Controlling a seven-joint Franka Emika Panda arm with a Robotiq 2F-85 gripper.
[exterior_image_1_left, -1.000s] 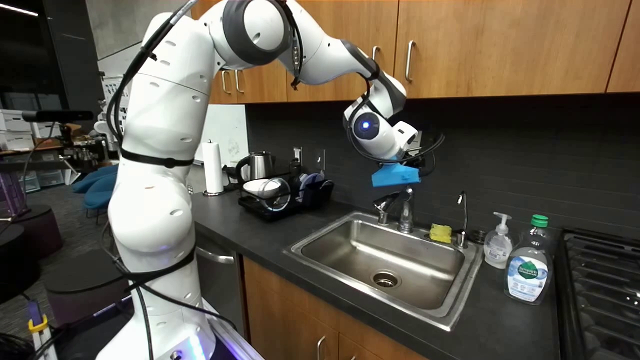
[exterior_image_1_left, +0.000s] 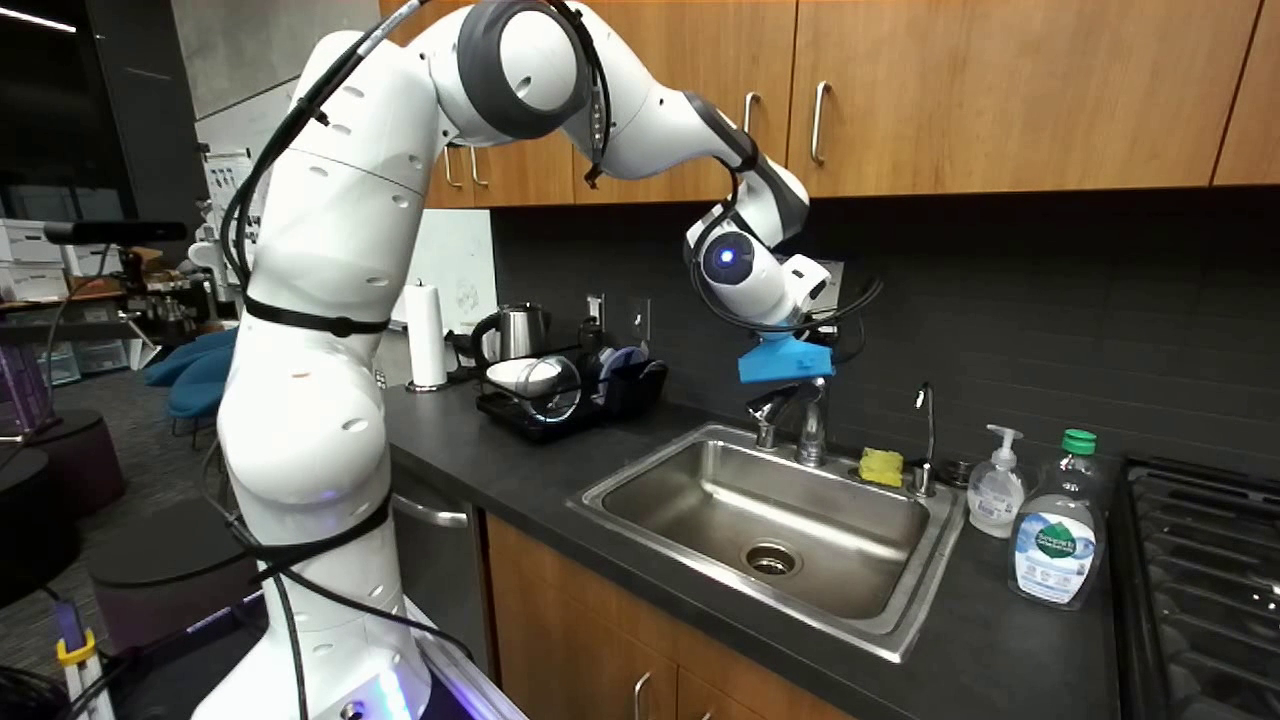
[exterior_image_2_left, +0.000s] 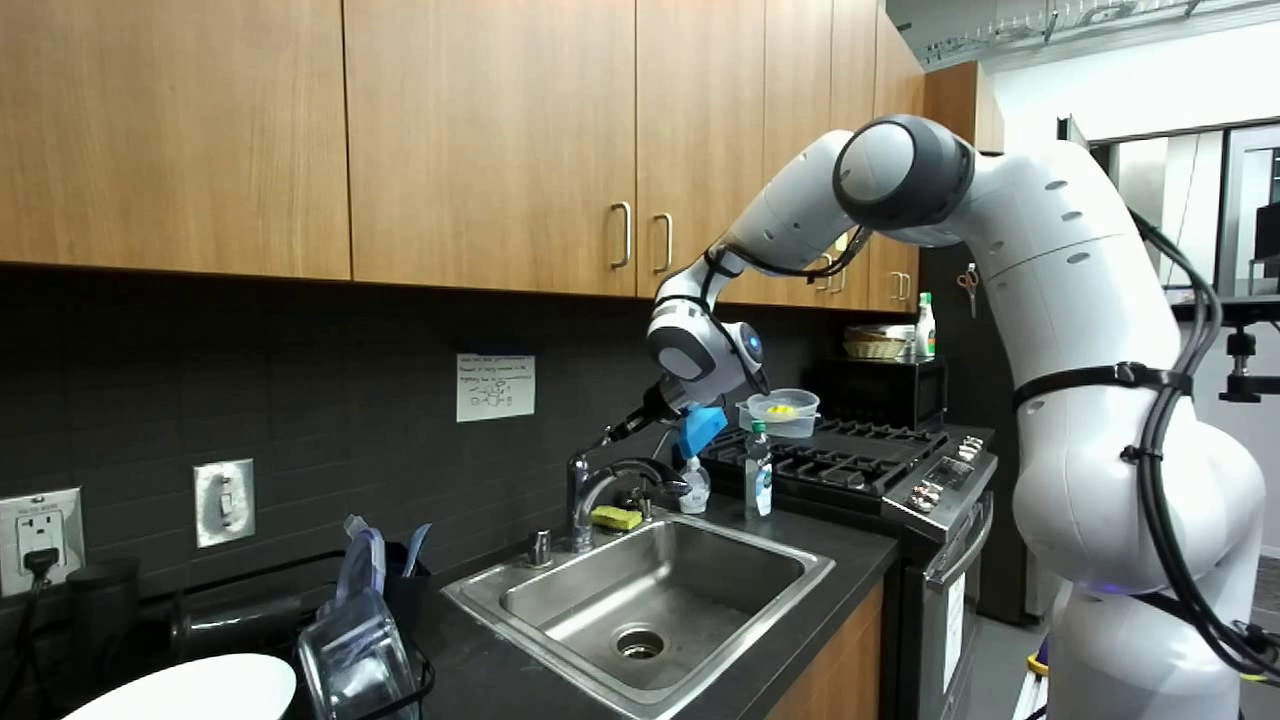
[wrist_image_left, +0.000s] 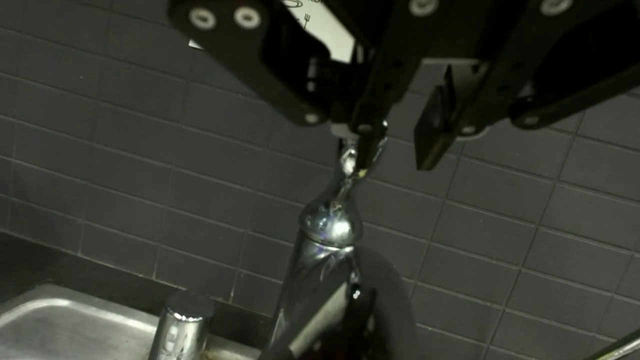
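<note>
The chrome faucet (exterior_image_1_left: 812, 422) rises behind the sink, its spout reaching out over the basin. In the wrist view, its domed top (wrist_image_left: 331, 223) and slim lever fill the middle. My gripper is partly open, with a gap of bare wall between its fingers. The left finger overlaps the lever's upper end; whether they touch I cannot tell. The right finger (wrist_image_left: 433, 135) stands clear of the faucet. In exterior view 2 the dark fingers are close to the top of the faucet (exterior_image_2_left: 581, 494). A blue piece (exterior_image_1_left: 786, 360) on the wrist hides the fingers in exterior view 1.
Below is the empty steel sink (exterior_image_1_left: 690, 450). A yellow sponge (exterior_image_1_left: 881, 467) lies on its back rim, near a thin second tap (exterior_image_1_left: 927, 426). Soap bottles (exterior_image_1_left: 1056, 540) stand to the right, a dish rack (exterior_image_1_left: 510, 414) to the left. Cabinets (exterior_image_1_left: 1020, 96) hang overhead.
In exterior view 1 the wrist and its blue piece have shifted slightly left and down, closer to the faucet. The sink and objects around it look the same.
</note>
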